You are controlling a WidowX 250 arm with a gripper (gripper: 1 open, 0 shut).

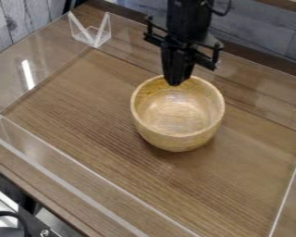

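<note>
A pale yellow-tan round bowl (178, 113) sits on the wooden table in the middle of the view. Just above its back rim is my dark gripper (180, 68), reaching down from the top of the frame. Its fingertips are small and dark, and whether they are open or shut is hard to tell. I see nothing clearly held in it.
The wooden table (77, 139) is clear to the left, right and front of the bowl. A clear V-shaped plastic piece (92, 30) stands at the back left. Dark cables show at the bottom left corner.
</note>
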